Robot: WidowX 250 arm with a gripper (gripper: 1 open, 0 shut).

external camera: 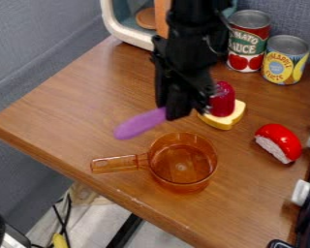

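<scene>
My black gripper (173, 105) hangs over the middle of the table, shut on a long purple object (139, 125) that slants down to the left, just above and behind an orange translucent pan (184, 170) with its handle pointing left. Right behind the gripper, partly hidden by it, a dark red piece (223, 95) stands on a yellow block (224, 120). A red and white sushi-like toy (277, 140) lies to the right.
A tomato sauce can (247, 46) and a yellow can (283, 64) stand at the back right. A toy appliance (124, 15) is at the back. Dark objects (305, 218) line the right edge. The table's left part (67, 116) is clear.
</scene>
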